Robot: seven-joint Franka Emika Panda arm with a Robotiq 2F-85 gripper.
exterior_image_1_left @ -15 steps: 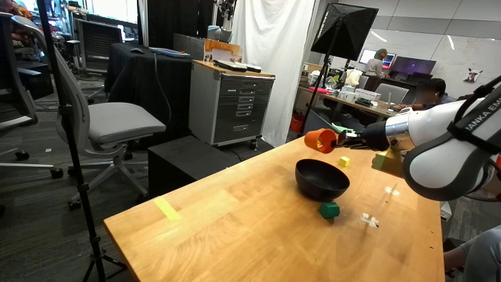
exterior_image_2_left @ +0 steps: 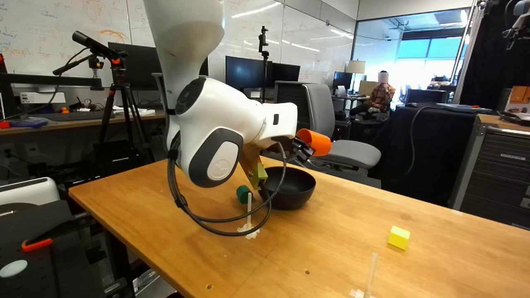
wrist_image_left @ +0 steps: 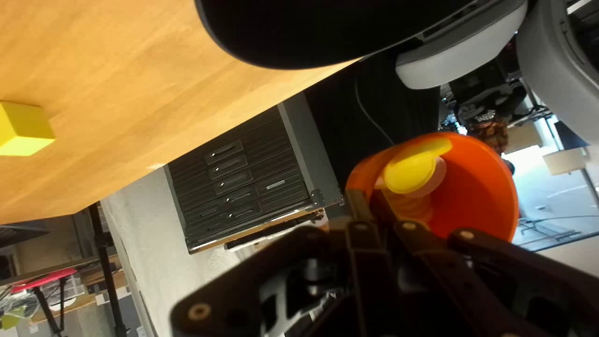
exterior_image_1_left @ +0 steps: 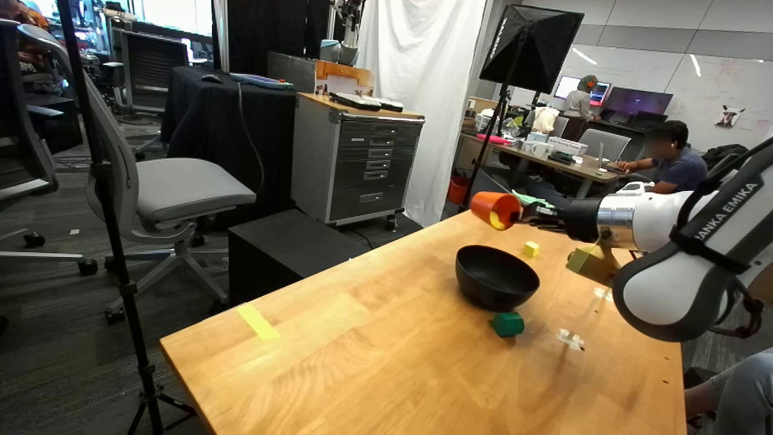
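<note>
My gripper is shut on the wall of an orange cup (wrist_image_left: 484, 194), one finger inside the cup and one outside. The cup is tipped on its side above the table, its mouth turned sideways toward the camera in exterior view 1. Inside it a rounded yellow piece (wrist_image_left: 410, 173) shows near the rim. A black bowl (exterior_image_1_left: 487, 279) stands upright on the table, lower than the cup and nearer to the camera in exterior view 1. In exterior view 2 the cup (exterior_image_2_left: 319, 142) appears above and to the right of the bowl (exterior_image_2_left: 293, 191).
A green block (exterior_image_1_left: 508, 325) lies close beside the bowl. A yellow cube (exterior_image_2_left: 398, 238) sits apart on the wooden table (exterior_image_2_left: 348, 223). Under the arm is a larger yellow-green mount fixed to it, partly hidden. Much of the tabletop's left part is clear in exterior view 1.
The cup has risen slightly and turned, so its mouth tips further down and the yellow piece shows inside. The arm's forearm has shifted left and lower in exterior view 1.
</note>
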